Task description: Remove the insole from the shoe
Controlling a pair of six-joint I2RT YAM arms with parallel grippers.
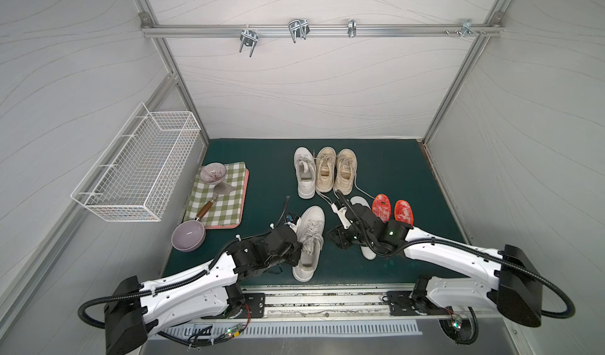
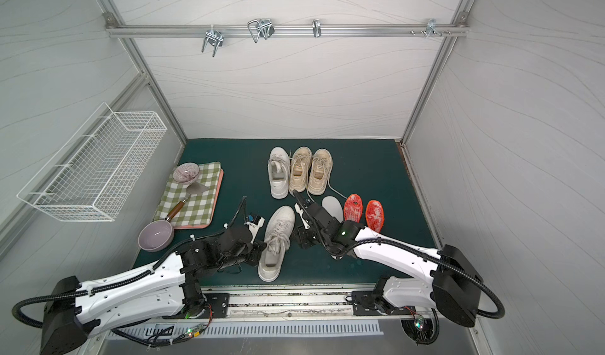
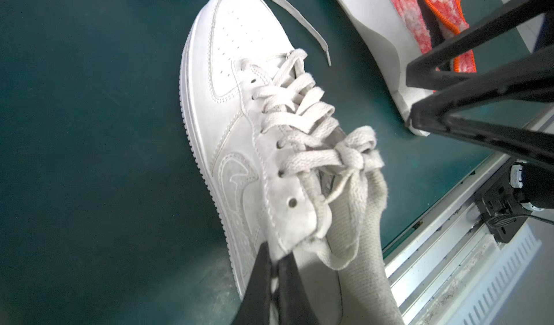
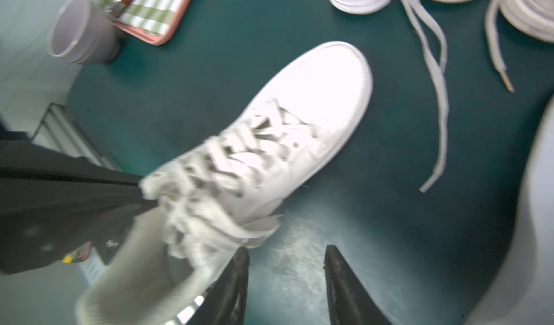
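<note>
A white laced shoe stands at the front middle of the table, toe away from me. My left gripper is shut at the left edge of its opening, with a thin strip of white collar between the fingers. Most of the shoe's inside is hidden. To the right of the shoe, my right gripper stands part open above the table with nothing between its fingers. Beyond it a white insole lies loose, partly covered by the right arm. The right wrist view is blurred.
Two red-and-white insole-shaped pieces lie to the right. Several things are behind: a white shoe, two beige shoes and trailing laces. At left are a checked tray and a bowl.
</note>
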